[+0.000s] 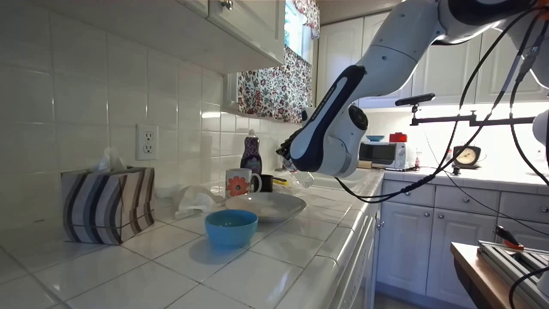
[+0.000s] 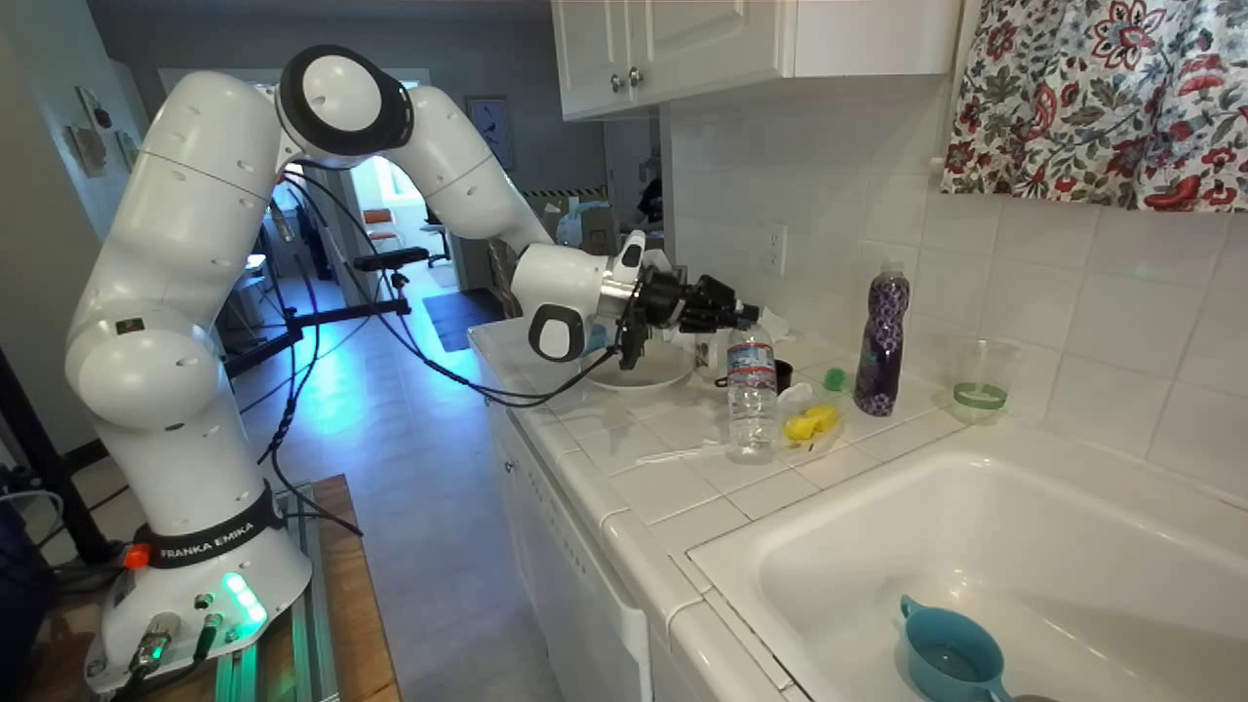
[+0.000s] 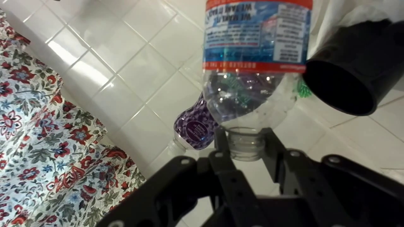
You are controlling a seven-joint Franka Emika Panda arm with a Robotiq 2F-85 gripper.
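A clear plastic water bottle [image 2: 752,404] with a blue and red label stands nearly upright by the counter's back part in exterior view 2. My gripper is shut on its neck, one finger on each side. In the wrist view the bottle's label [image 3: 257,36] fills the top middle, and no cap shows on the neck. From exterior view 1, the arm hides much of the bottle [image 1: 302,179]. Whether its base touches the counter, I cannot tell.
Around the bottle are a purple soap bottle [image 2: 882,339], a black cup [image 3: 342,68] and a yellow item [image 2: 810,422]. A plate [image 1: 267,205], blue bowl [image 1: 231,234] and flowered mug [image 1: 238,183] stand farther along. The sink [image 2: 877,526] holds a blue cup [image 2: 954,653].
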